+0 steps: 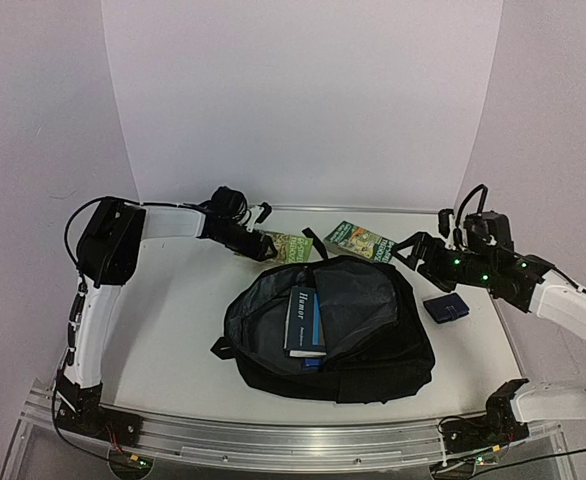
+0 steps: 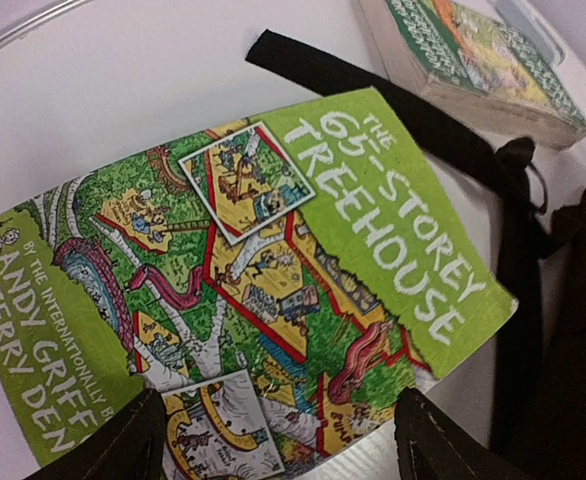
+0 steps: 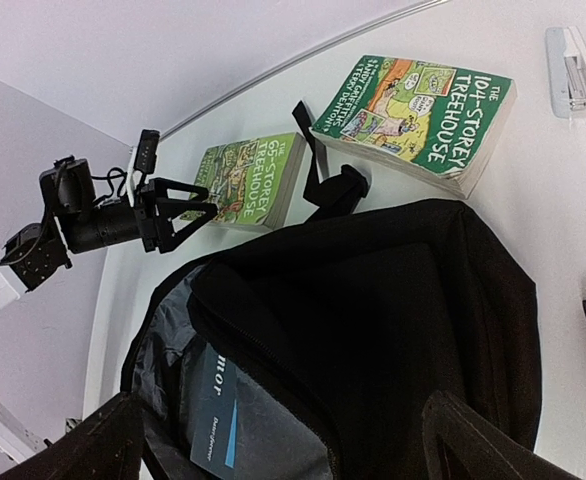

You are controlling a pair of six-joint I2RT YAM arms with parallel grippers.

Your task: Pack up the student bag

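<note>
The open black bag lies across the front middle of the table, a dark blue "Humor" book inside it. Behind the bag is the green 65-Storey Treehouse book, flat on the table. My left gripper hovers over that book, open, its fingers apart above the near edge of the cover. Further right, the 104-Storey Treehouse book lies flat. My right gripper hangs open above the bag's back right side with nothing between its fingers.
A dark blue wallet-like item rests right of the bag. Near the back right, a white stapler-like object shows in the right wrist view. A black strap sticks out between the two treehouse books. The table's left side is clear.
</note>
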